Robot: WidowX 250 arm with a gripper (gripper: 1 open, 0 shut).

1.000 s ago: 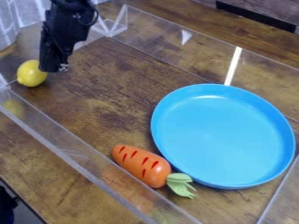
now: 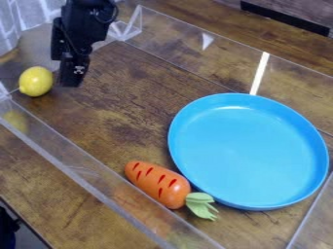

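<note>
My black gripper (image 2: 70, 68) hangs at the upper left of the camera view, open, just above and to the right of a yellow lemon-like object (image 2: 35, 81). An orange toy carrot (image 2: 159, 182) with pale green leaves lies near the bottom centre. A large round blue plate (image 2: 247, 149) fills much of the right side.
Clear transparent walls border the wooden surface (image 2: 124, 117), along the lower left, the top and the right. The middle of the surface between gripper, carrot and plate is free.
My gripper has shifted slightly to the right and lower, beside the yellow object. The carrot, plate and yellow object look unmoved.
</note>
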